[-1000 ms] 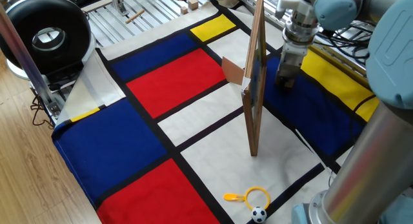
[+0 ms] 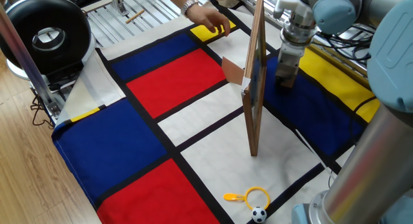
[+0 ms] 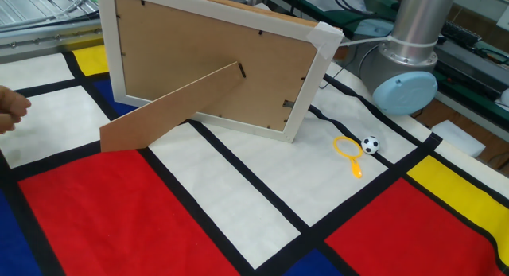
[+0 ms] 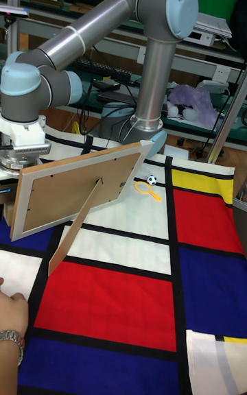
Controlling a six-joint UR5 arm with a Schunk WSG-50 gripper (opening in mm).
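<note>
A wooden picture frame (image 2: 255, 82) stands upright on the cloth, propped on its brown backing leg (image 3: 171, 109). Behind it, on the robot's side, my gripper (image 2: 284, 81) points down over a dark blue patch, apart from the frame. Its fingers are dark and blurred, so their gap cannot be made out. In exterior view 3 the picture frame (image 4: 73, 190) covers most of the gripper. A yellow ring with a handle (image 2: 257, 197) lies beside a small soccer ball (image 2: 259, 214) at the cloth's near edge.
A person's hand (image 2: 211, 19) hovers over the cloth's far side, left of the picture frame. The colour-block cloth (image 2: 174, 82) is bare over its left and middle. A black round device (image 2: 45, 40) stands at the far left. My arm's column (image 2: 368, 166) rises at the right.
A person's hand has come in from the top over the yellow patch. The gripper has barely moved; picture frame, ring and ball stay where they were.
</note>
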